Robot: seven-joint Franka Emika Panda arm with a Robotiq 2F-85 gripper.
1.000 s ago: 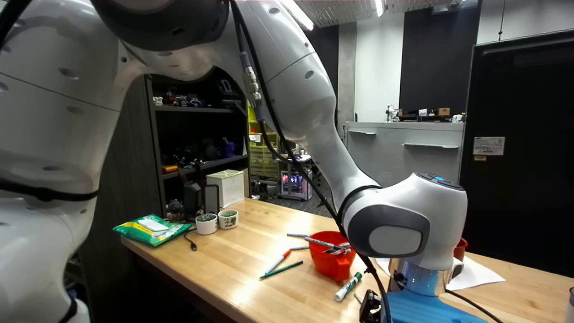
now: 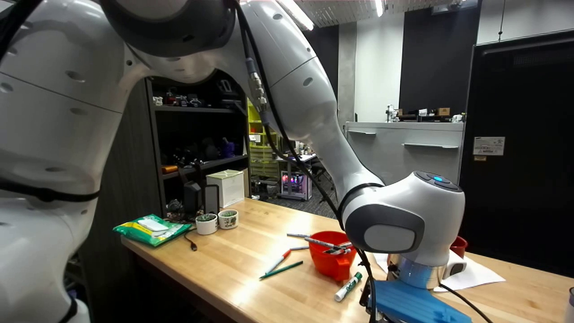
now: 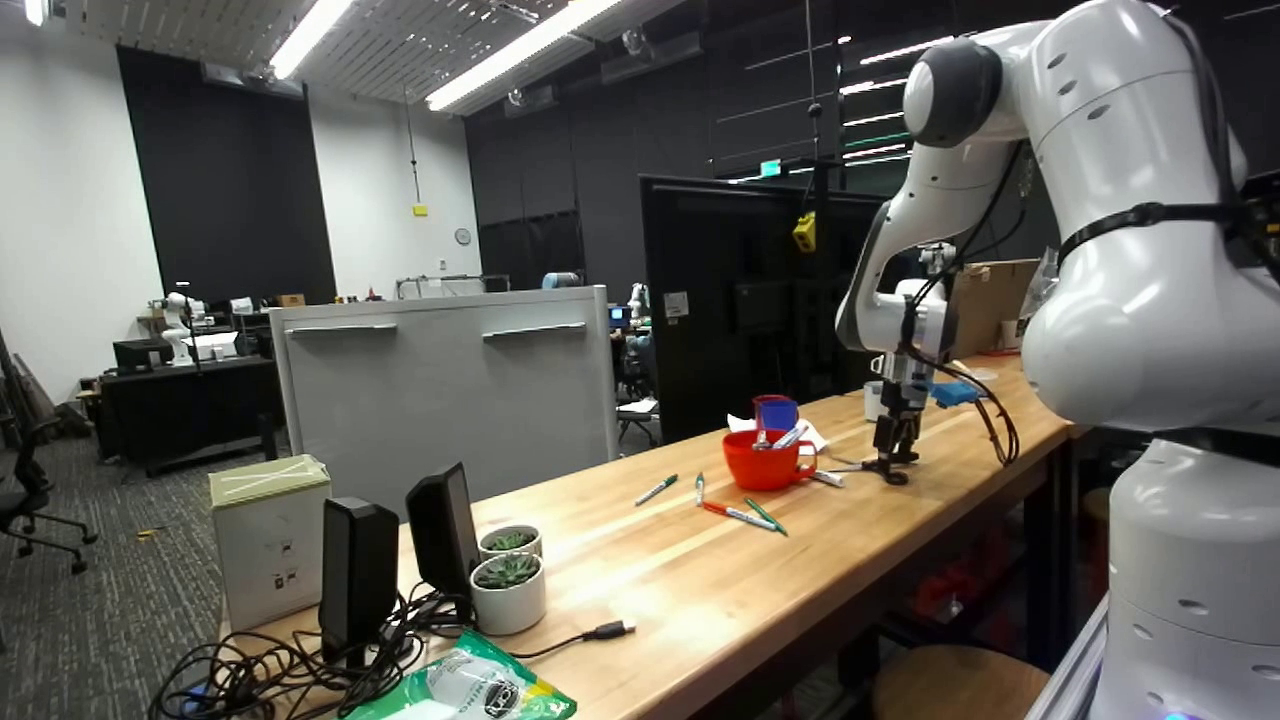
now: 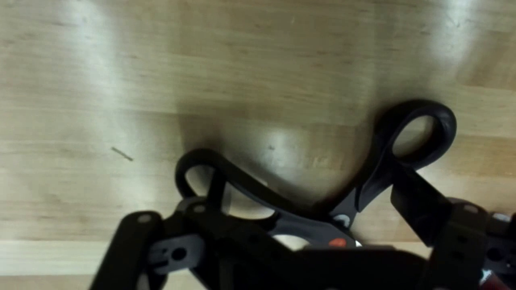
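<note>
Black-handled scissors (image 4: 416, 140) lie with their handles spread on the wooden table in the wrist view. My gripper is open over them, one black finger (image 4: 418, 203) overlapping the right handle and the other side overlapping the left handle loop. Most of the blades are hidden under the gripper. In exterior view 2 the gripper (image 3: 896, 454) points down at the table surface, beside the red mug; whether it touches the scissors cannot be told. Exterior view 1 shows the blue mount (image 2: 414, 301), while the fingertips are out of sight.
A red mug (image 2: 329, 264) holding pens stands close to the gripper. Several markers, including a green-capped marker (image 2: 348, 287), lie around it. Potted plants (image 3: 510, 592), black speakers (image 3: 360, 576) and a green bag (image 3: 468, 686) occupy the far end. Bare table lies between.
In exterior view 1 the wrist has shifted slightly left and turned a little. The blue mount is now angled differently. The mug and markers have not moved.
</note>
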